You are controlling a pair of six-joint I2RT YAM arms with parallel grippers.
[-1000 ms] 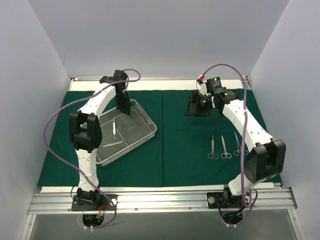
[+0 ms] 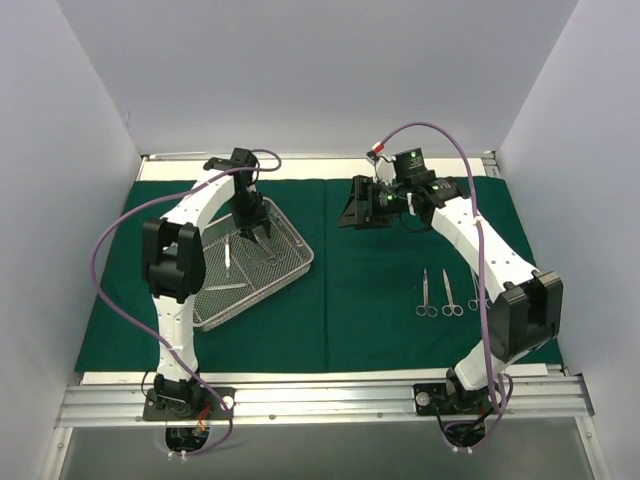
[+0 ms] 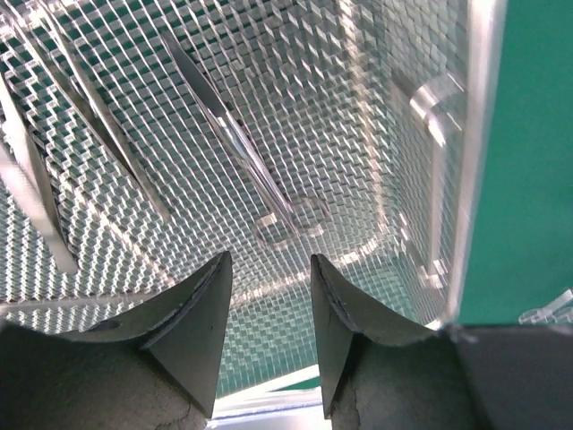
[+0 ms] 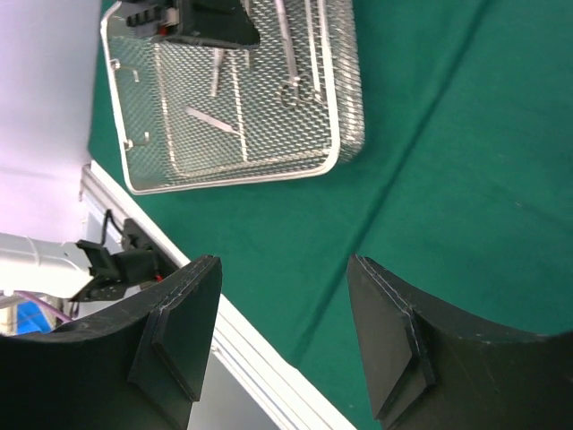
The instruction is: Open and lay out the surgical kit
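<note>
Inside the wire-mesh tray (image 2: pixel 285 283) on the left half of the green cloth lie several metal instruments. One is a pair of scissors (image 3: pixel 244 145), whose finger loops point toward my left gripper. That gripper hangs over the tray, open, its fingertips just short of the loops and nothing between them. Two slim arms of a tweezer-like tool (image 3: pixel 98 116) lie to the scissors' left in the left wrist view. Open and empty, my right gripper hovers above bare cloth right of the tray. Three pairs of scissors (image 2: pixel 425 297) lie at the cloth's right side.
A flat instrument (image 2: pixel 225 287) rests in the tray's near part. The tray's raised rim (image 3: pixel 474 134) and wall brackets (image 3: pixel 436 130) stand beside my left gripper. Open green cloth (image 2: pixel 380 300) fills the middle. Grey walls close off the sides and back.
My left arm shifted slightly over the tray near the scissors. My right gripper shifted left over the last second.
</note>
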